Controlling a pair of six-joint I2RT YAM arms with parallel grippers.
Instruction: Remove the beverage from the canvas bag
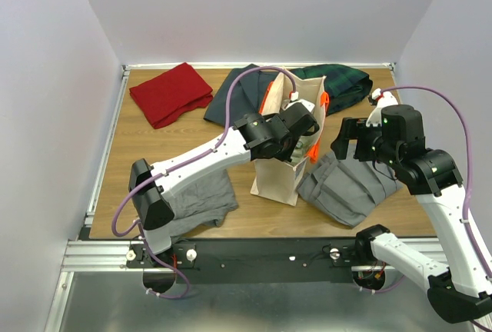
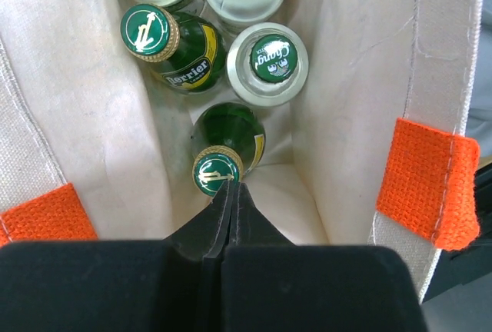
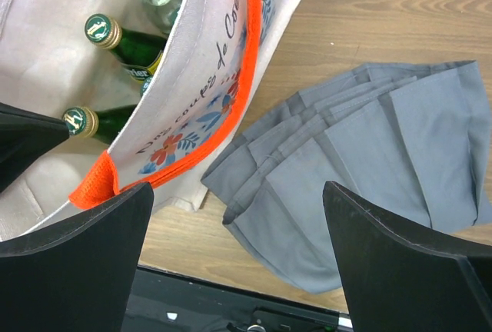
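Note:
The canvas bag (image 1: pixel 278 182), cream with orange handles, stands upright and open on the table. Inside it, a green Perrier bottle (image 2: pixel 231 134) stands at the near end, its cap just beyond the fingertips of my left gripper. Those fingers are pressed together with nothing between them, over the bag's mouth. Farther in stand a second Perrier bottle (image 2: pixel 187 53), a Chang bottle (image 2: pixel 267 64) and more clear-glass bottles. My right gripper is open and empty, to the right of the bag, above a grey cloth.
Folded grey cloth (image 3: pixel 369 159) lies right of the bag. A red cloth (image 1: pixel 171 95), a dark blue cloth (image 1: pixel 244 101) and a green plaid cloth (image 1: pixel 338 84) lie toward the back. Bare wood (image 1: pixel 146 155) is free at the left.

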